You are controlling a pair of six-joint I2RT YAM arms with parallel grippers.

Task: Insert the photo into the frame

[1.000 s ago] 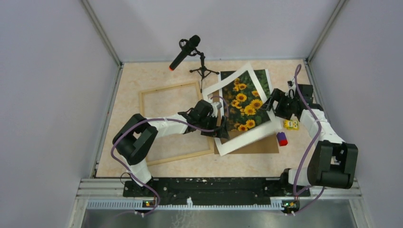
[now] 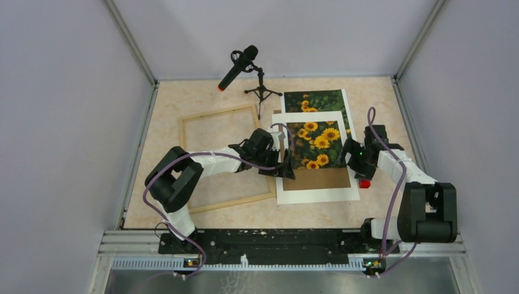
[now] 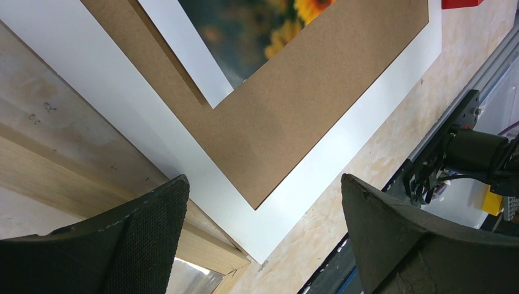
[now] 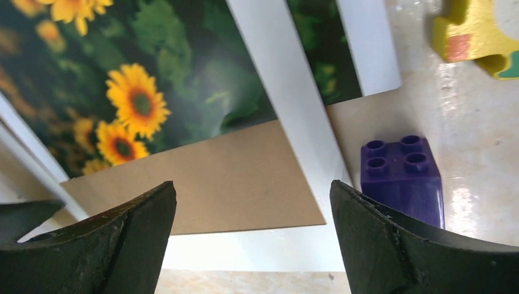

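Note:
The sunflower photo [image 2: 315, 144] lies off-centre on a brown backing board [image 2: 315, 179], shifted toward the back. Over both rests a white mat [image 2: 318, 196], whose opening shows the photo and, along the front and left, bare board. To the left lies the wooden frame [image 2: 229, 203], empty inside. My left gripper [image 2: 287, 164] is open above the mat's left edge; in its wrist view the mat's front-left corner [image 3: 260, 236] shows between the fingers. At the mat's right edge my right gripper [image 2: 350, 154] stands open, nothing between its fingers.
A purple block [image 4: 401, 177] sits just right of the mat, close to my right fingers. A yellow toy [image 4: 474, 37] lies farther off. The tripod with a black microphone [image 2: 240, 67] stands behind. Table space is clear in front of the mat.
The mat was tilted and has come down flat, square over the board. My right gripper has let go of it and moved slightly toward the front. The left arm has stayed still.

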